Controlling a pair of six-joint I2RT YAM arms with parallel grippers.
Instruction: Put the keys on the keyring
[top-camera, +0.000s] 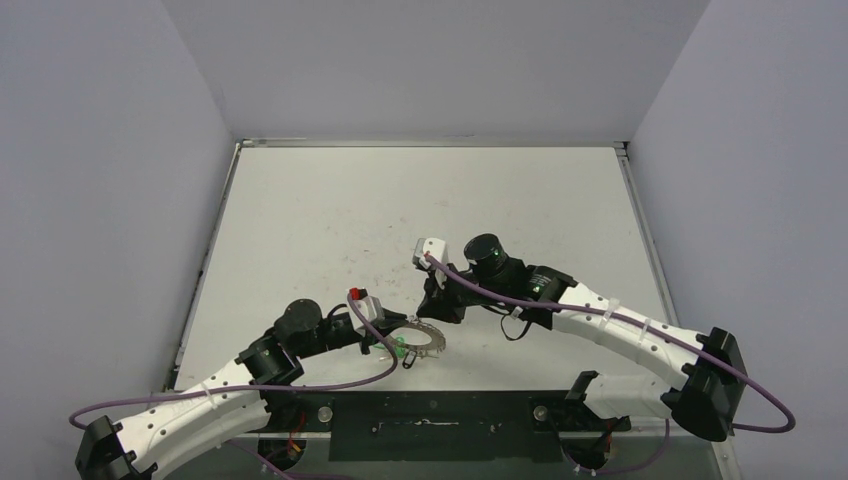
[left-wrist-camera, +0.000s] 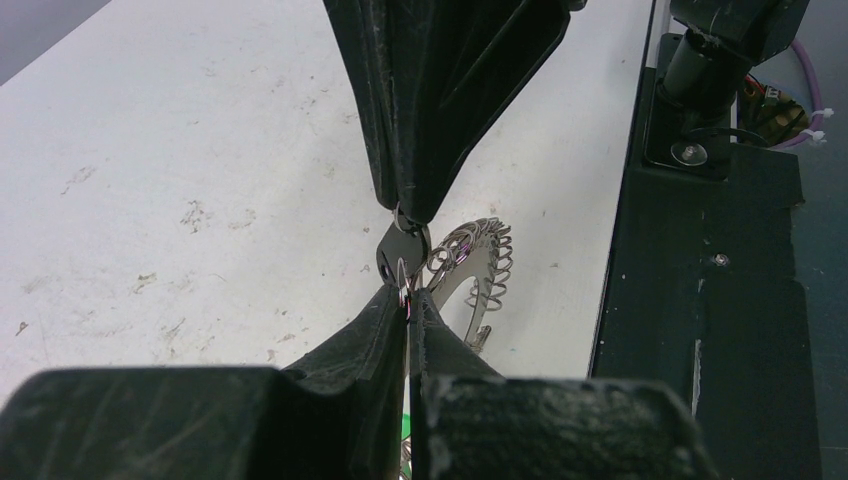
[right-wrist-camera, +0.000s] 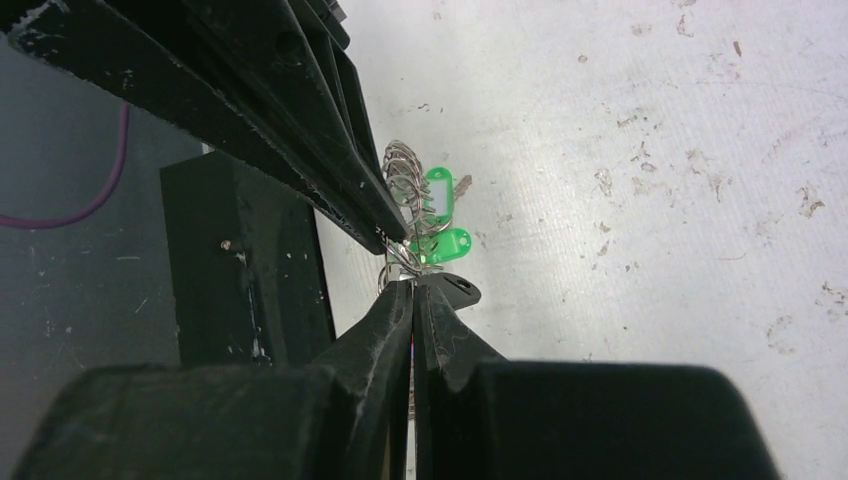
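The keyring (top-camera: 432, 338), a flat metal piece with spiral coils, lies beneath both grippers near the front edge, with green key tags (right-wrist-camera: 448, 243) by it. In the left wrist view my left gripper is shut on a thin bit of metal wire, just below a dark key (left-wrist-camera: 398, 250). In the right wrist view my right gripper is shut at the metal wire and coils; whether anything sits between its fingertips is hard to tell. The two grippers' tips are very close, side by side.
The white table (top-camera: 300, 220) is clear behind and to both sides. Its dark front mount (top-camera: 445, 430) lies just nearer than the keyring, and grey walls stand at the sides.
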